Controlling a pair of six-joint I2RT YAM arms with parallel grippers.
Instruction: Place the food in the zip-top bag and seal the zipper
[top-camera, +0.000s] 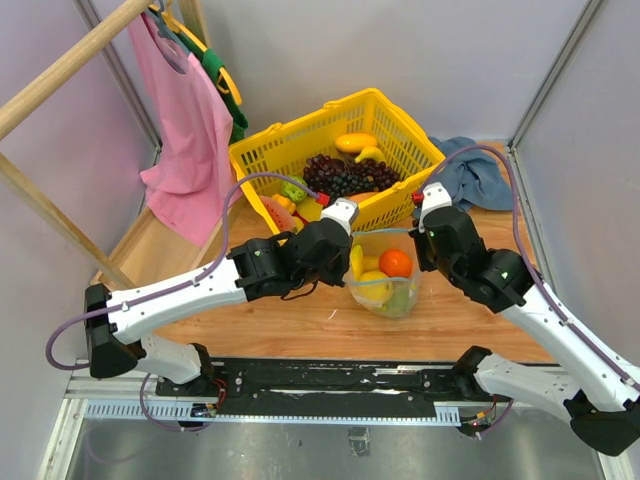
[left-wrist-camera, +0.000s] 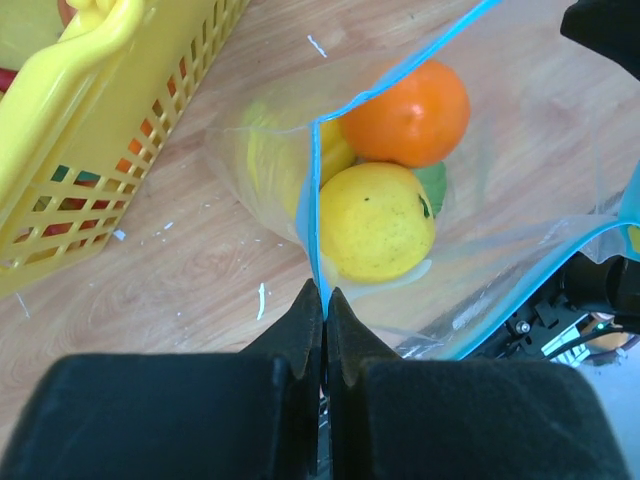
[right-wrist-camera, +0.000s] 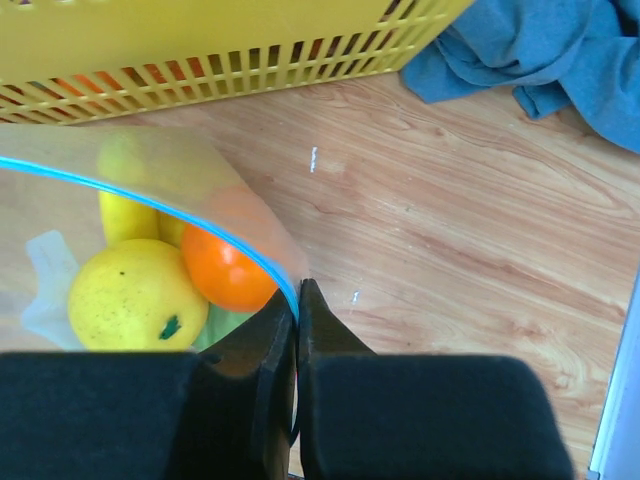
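The clear zip bag (top-camera: 385, 300) with a blue zipper rim holds an orange fruit (left-wrist-camera: 405, 112), a round yellow fruit (left-wrist-camera: 375, 222), more yellow food and something green, between both arms. My left gripper is shut on the bag's blue zipper edge, which runs into its fingertips. My right gripper is shut on the opposite blue rim of the bag, which passes between its fingers. The bag's mouth stands open between them.
A yellow basket (top-camera: 260, 155) of assorted fruit stands just behind the bag. A blue cloth (top-camera: 475, 185) lies at the back right. Pink and green clothes hang on a wooden rack at left. Bare table surrounds the bag.
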